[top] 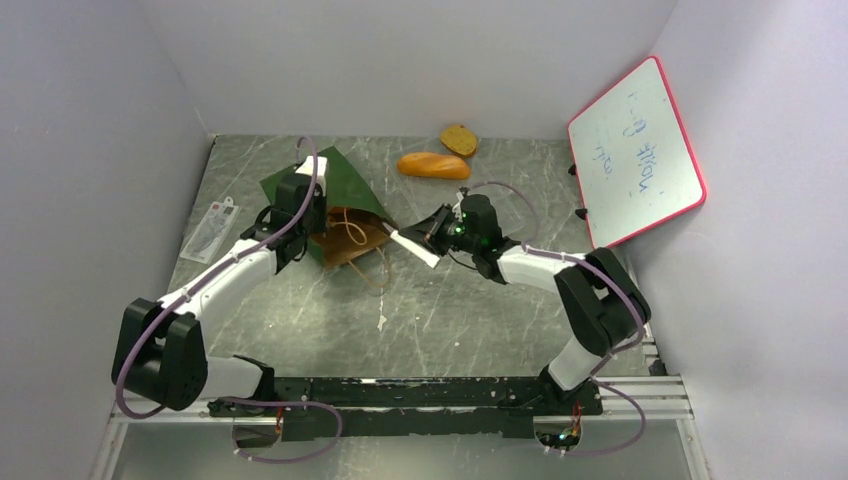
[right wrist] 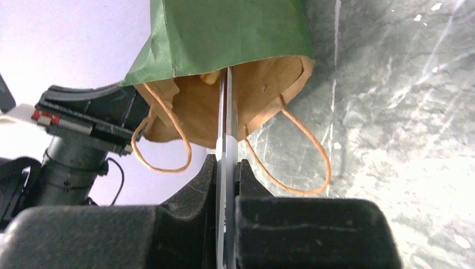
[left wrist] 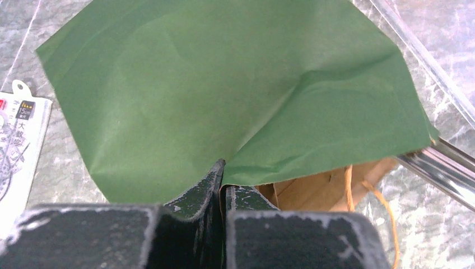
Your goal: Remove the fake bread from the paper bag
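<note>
The green paper bag [top: 348, 188] lies on its side, its brown mouth facing right and toward the front. My left gripper is shut on the bag's edge. In the right wrist view, my right gripper is shut on long silver tongs [right wrist: 226, 120]. The tongs' far end reaches the bag's mouth, where the green flap hides the tips. A small tan piece, likely fake bread [right wrist: 210, 77], shows inside beside them. Whether the tongs pinch anything is hidden. A long orange bread [top: 433, 165] and a round brown bread [top: 459, 139] lie outside, at the back.
Orange cord handles [right wrist: 302, 131] hang at the bag's mouth. A flat white package [top: 210, 232] lies left of the bag. A red-rimmed whiteboard [top: 637, 150] leans at the right wall. The table's front middle is clear.
</note>
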